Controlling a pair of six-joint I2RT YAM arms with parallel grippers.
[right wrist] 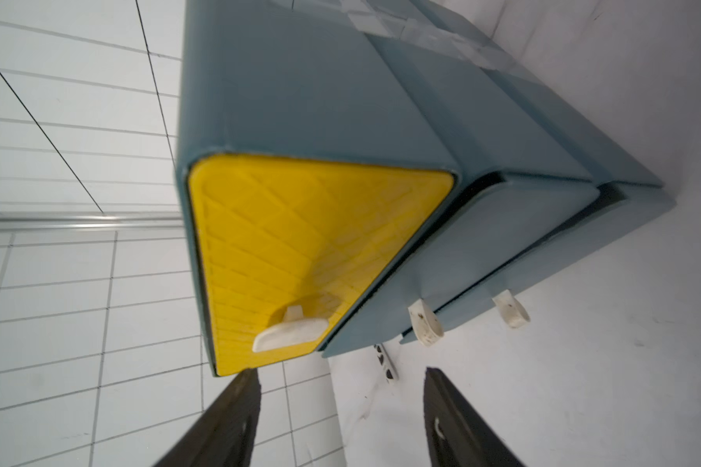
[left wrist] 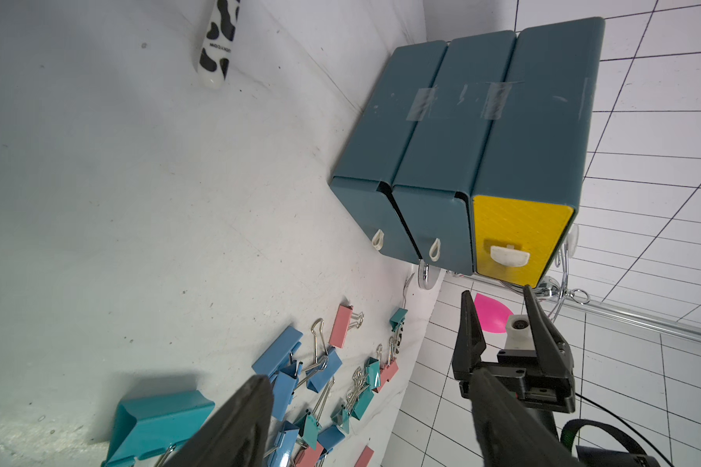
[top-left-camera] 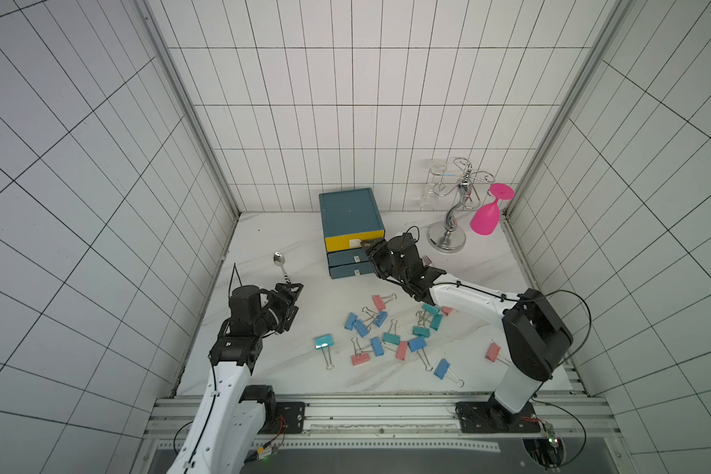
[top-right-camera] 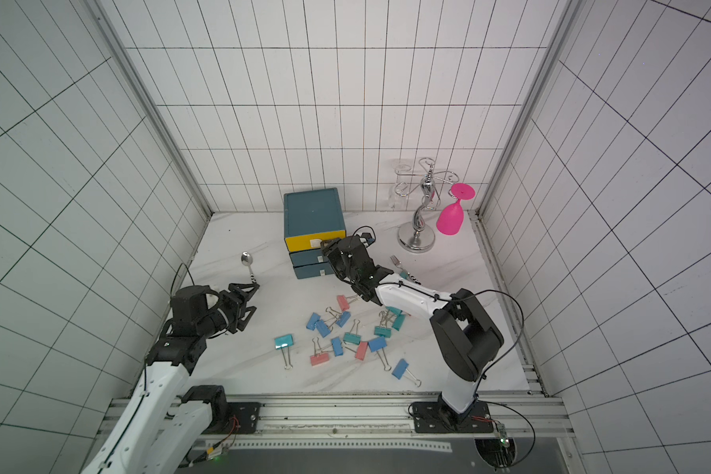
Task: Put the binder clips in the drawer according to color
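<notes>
A drawer unit with a yellow top front and two blue-grey drawers below stands at the back; all its drawers look shut. Before its front, my right gripper is open and empty, its fingers apart and clear of the white yellow-drawer handle. Over the table's left side, my left gripper is part open with nothing between its fingers. Loose on the table lie several blue clips, teal clips and red clips. Some clips are hidden behind the right arm.
A spoon with a spotted handle lies left of the drawer unit. At the back right are a metal stand and a pink goblet. Bare table lies between the drawers and the clips. The right arm crosses over the right side.
</notes>
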